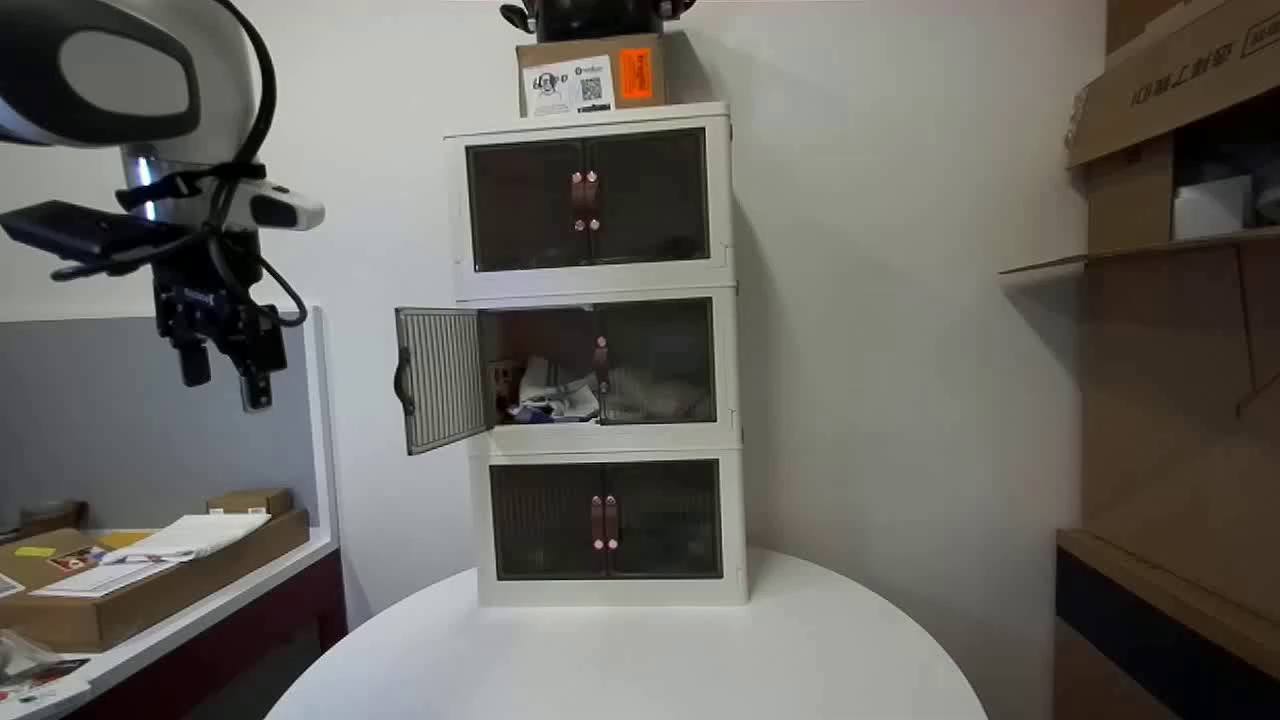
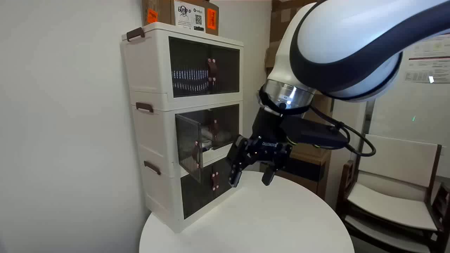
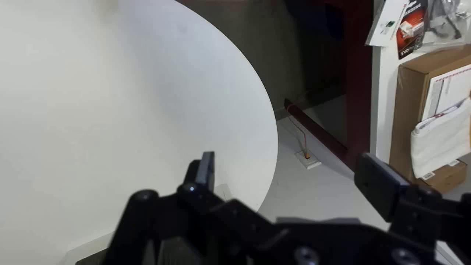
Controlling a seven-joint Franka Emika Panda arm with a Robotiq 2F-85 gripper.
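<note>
A white cabinet [image 1: 732, 444] of three stacked units stands on a round white table [image 1: 720, 648]. Its middle unit has the left door [image 1: 446, 374] swung outward, while the right door [image 1: 657, 360] is closed. Inside that unit lie white cloth-like items [image 1: 559, 391], partly hidden. My gripper [image 2: 251, 182] hangs above the table, apart from the cabinet and off to the left in exterior view 1. In the wrist view its fingers [image 3: 205, 170] are spread wide with nothing between them.
A cardboard box [image 1: 594, 78] with a black pot [image 1: 596, 17] on it tops the cabinet. Cardboard boxes [image 1: 1176, 396] stand at the right. On a side ledge sits a flat box with a folded white cloth [image 3: 441, 137]. The tabletop before the cabinet is bare.
</note>
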